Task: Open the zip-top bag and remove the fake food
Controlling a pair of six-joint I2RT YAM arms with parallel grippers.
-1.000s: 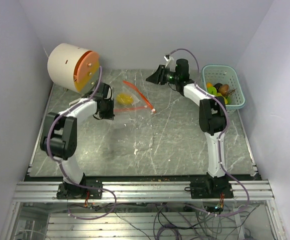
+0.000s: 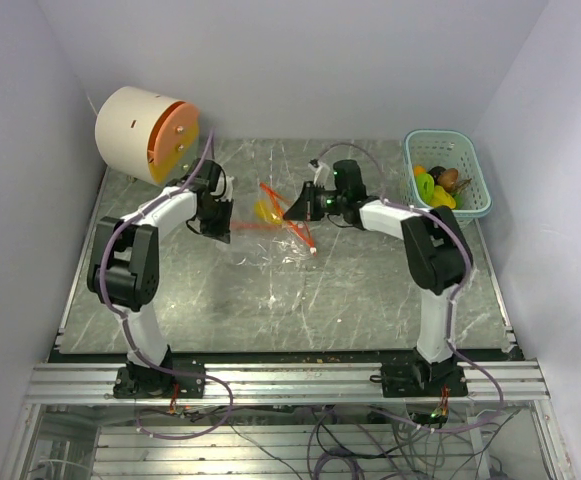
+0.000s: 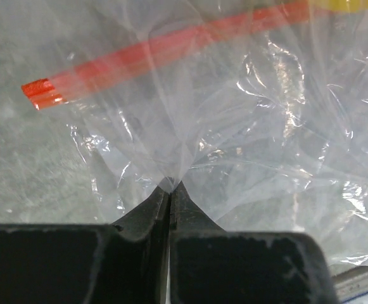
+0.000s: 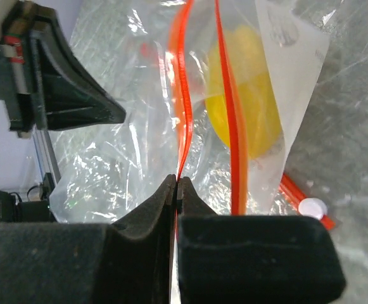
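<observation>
A clear zip bag (image 2: 270,250) with orange zip strips lies in the middle of the table, its strips apart in the right wrist view. Inside it shows a yellow piece of fake food (image 4: 250,95). My left gripper is shut on gathered clear plastic below one strip. Over at the bag's other side, my right gripper is shut on the edge of an orange zip strip (image 4: 182,95); the second strip (image 4: 233,126) runs to the right of it. A white slider (image 4: 312,208) sits on a strip's end.
At the right stands a pale green basket (image 2: 432,138) holding several pieces of fake food. A white drum with an orange end (image 2: 130,130) lies at the back left. The front of the table is clear.
The right gripper has come down and toward the front from the back, shutting at the bag's zip. The zip strips have shifted, and the bag's front has moved forward.
</observation>
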